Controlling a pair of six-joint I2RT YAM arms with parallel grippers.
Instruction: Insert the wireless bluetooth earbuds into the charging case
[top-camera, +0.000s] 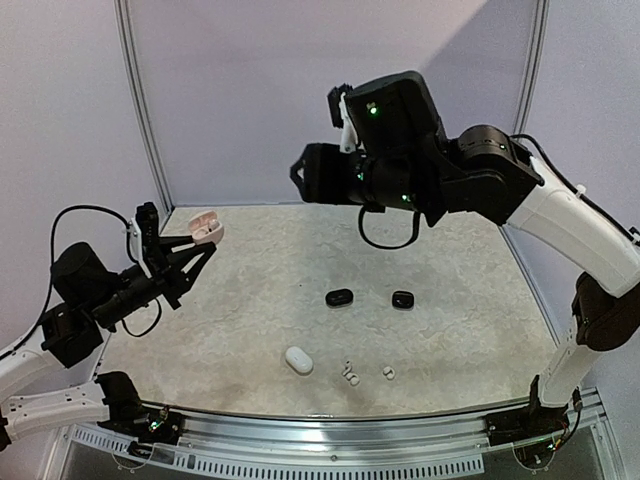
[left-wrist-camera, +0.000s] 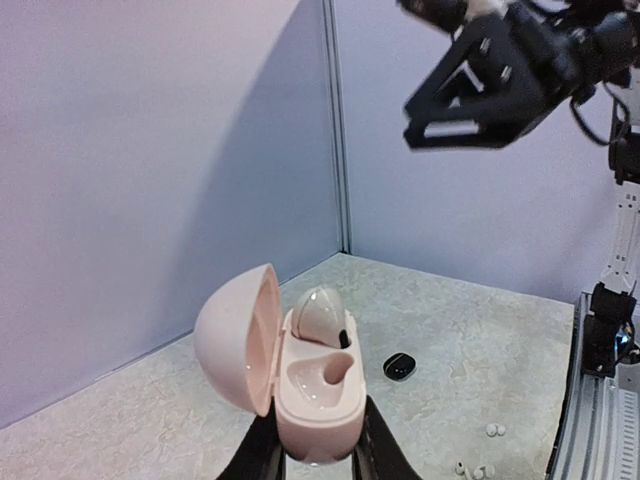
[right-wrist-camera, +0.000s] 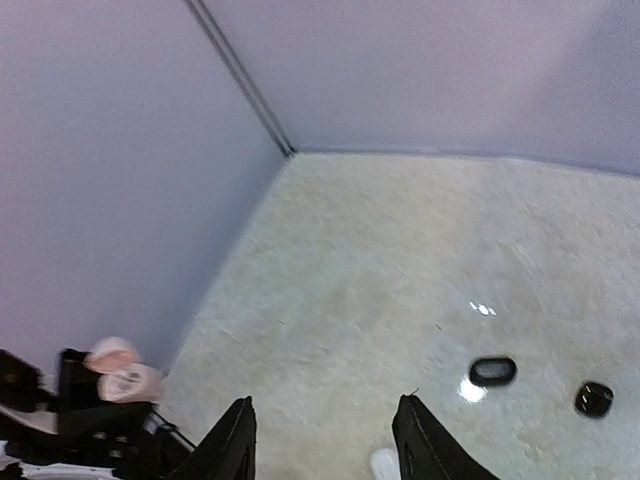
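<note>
My left gripper (top-camera: 205, 248) is shut on a pale pink charging case (left-wrist-camera: 318, 405) and holds it above the table at the left. The case's lid (left-wrist-camera: 232, 340) stands raised. One light-coloured earbud (left-wrist-camera: 320, 315) sits in the far slot, its rounded head above the rim. The near slot is an empty hollow. Up and away to the right of the case, my right gripper is open, its fingers apart and nothing between them.
On the table lie a white case (top-camera: 299, 360), a black case (top-camera: 339, 297) and another black case (top-camera: 403, 299). Several small loose earbuds (top-camera: 351, 376) lie near the front, one earbud (top-camera: 389, 373) a little apart. The table's back half is bare.
</note>
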